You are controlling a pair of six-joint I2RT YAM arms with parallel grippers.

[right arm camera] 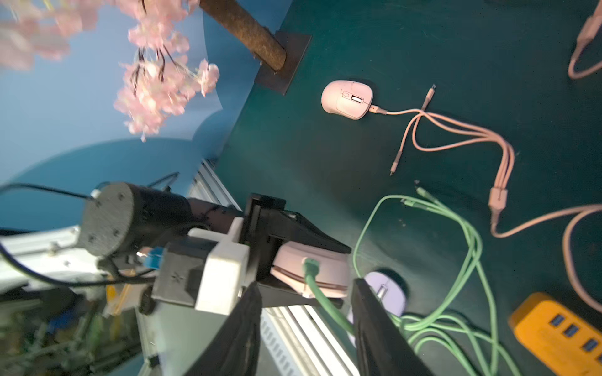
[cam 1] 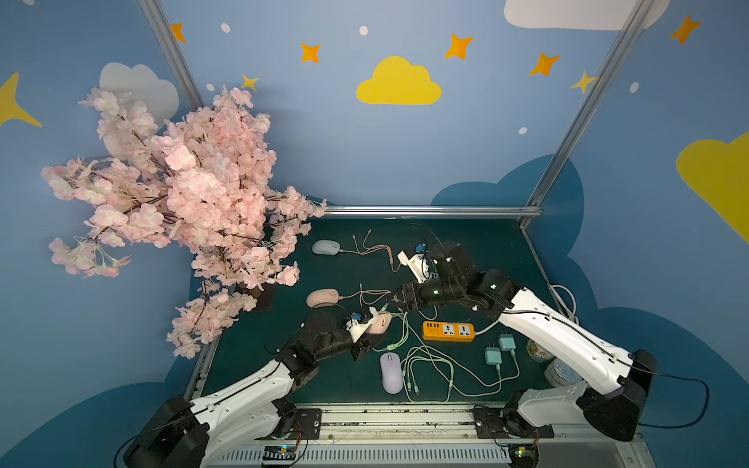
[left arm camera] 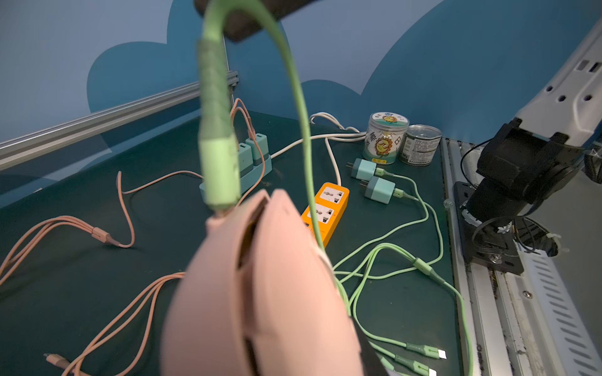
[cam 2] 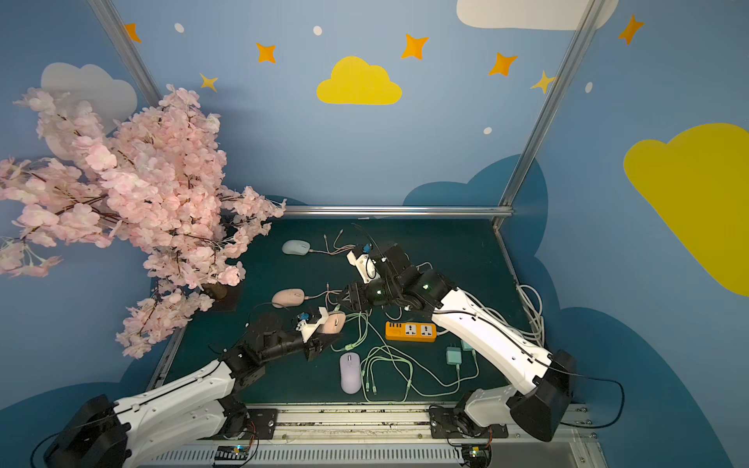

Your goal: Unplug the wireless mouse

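Note:
My left gripper is shut on a pink mouse, held up above the table with its front outward. In the left wrist view, a green cable plug stands at the front of that mouse; how deep it sits in the port I cannot tell. From the plug the green cable bends over and hangs down. A dark fingertip of my right gripper shows above it. My right gripper is open, with its two fingers apart near the mouse and the cable passing close to one finger.
Another pink mouse with a pink cable lies behind, and a lavender mouse lies in front. An orange power strip, green cables and two chargers occupy the right. A blossom tree stands left.

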